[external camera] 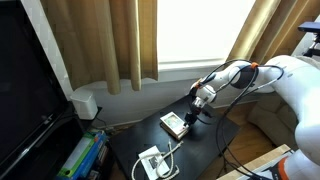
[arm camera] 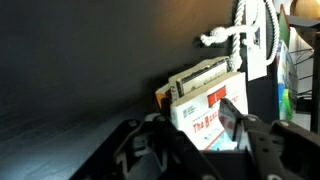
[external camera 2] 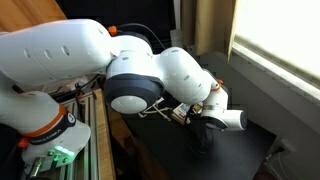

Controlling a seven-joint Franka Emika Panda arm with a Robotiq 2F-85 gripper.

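Observation:
A pale box (arm camera: 190, 125) with red marks on its face lies under my gripper in the wrist view, and thin tan-edged pieces (arm camera: 198, 78) sit along its side. The dark fingers (arm camera: 135, 137) of my gripper stand apart, reaching over the near part of the box; the frames do not show whether they touch it. In exterior view 1 the box (external camera: 174, 124) lies flat on the dark table, with my gripper (external camera: 190, 118) low at its right side. The arm ends in the gripper, seen beside the box in exterior view 2.
A white cord (arm camera: 237, 30) lies nearer the camera than the box in exterior view 1, by a white sheet-like item (external camera: 155, 162) near the table's left part. Colourful books (external camera: 80, 155) stand off to the left. Curtains and the window wall (external camera: 185, 72) bound the back. Dark table right of the cord is bare.

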